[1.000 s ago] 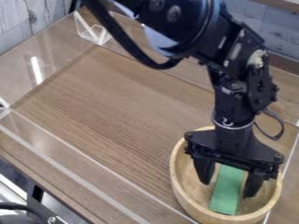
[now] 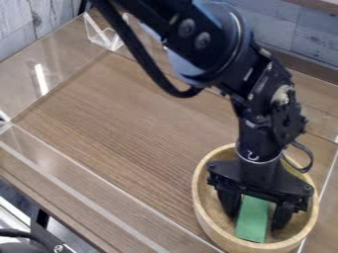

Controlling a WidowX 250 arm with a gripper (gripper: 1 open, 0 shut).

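A round tan wooden bowl (image 2: 207,206) sits at the lower right of the table. A green rectangular object (image 2: 252,221) lies inside it. My black gripper (image 2: 260,205) reaches down into the bowl, its fingers over and around the upper part of the green object. Whether it touches or holds the object cannot be told, and the gap between its fingers is partly hidden.
The wooden table (image 2: 119,128) is clear to the left and middle. A white clip-like item (image 2: 106,30) is at the back left, by the wall. A dark cable or part lies at the lower left corner.
My gripper has moved slightly lower into the bowl and now covers more of the green object's upper part.
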